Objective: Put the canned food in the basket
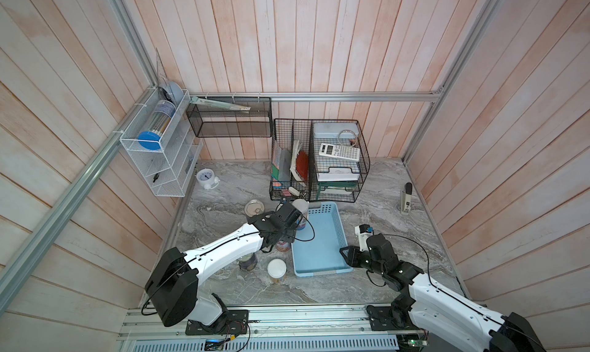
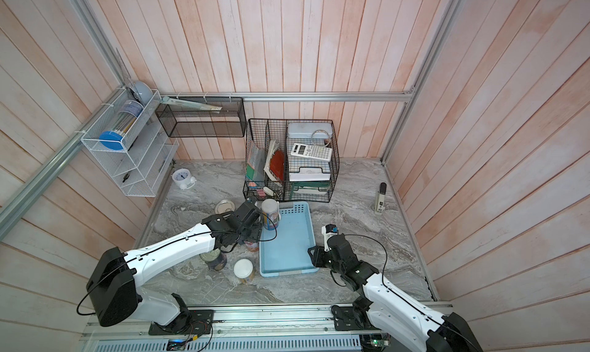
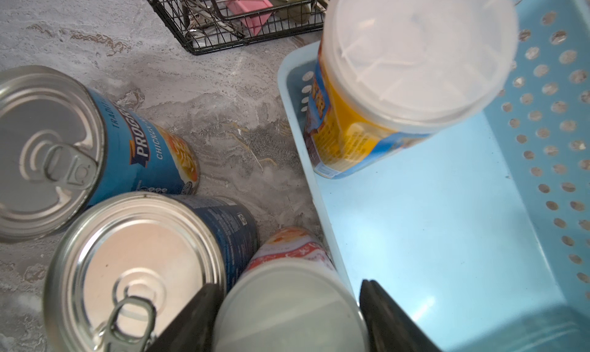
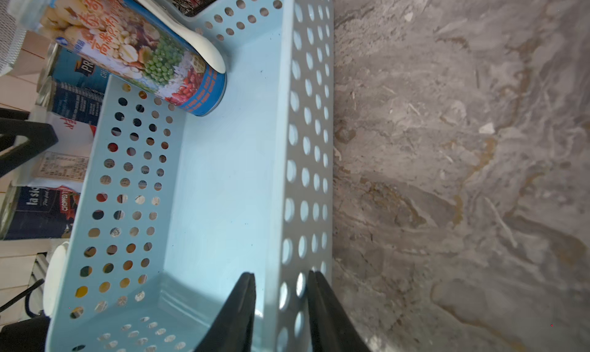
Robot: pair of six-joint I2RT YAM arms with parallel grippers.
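The blue basket [image 1: 320,240] lies in the middle, with one lidded can [image 3: 381,124] standing inside at its far left corner. My left gripper is part open, its fingers on either side of a can with a pale lid [image 3: 289,318], beside the basket's left wall; whether they touch it is unclear. Left of that stand a dark blue can [image 3: 141,272] and a Progresso can [image 3: 55,149]. A white-lidded can [image 1: 276,268] and another can [image 1: 247,262] sit nearer the front. My right gripper is shut on the basket's right wall.
Wire organizers [image 1: 316,161] with a calculator and papers stand just behind the basket. A white cup [image 1: 207,178] sits at back left and a dark-topped marker [image 1: 406,198] at right. Bare table [image 4: 461,167] lies right of the basket.
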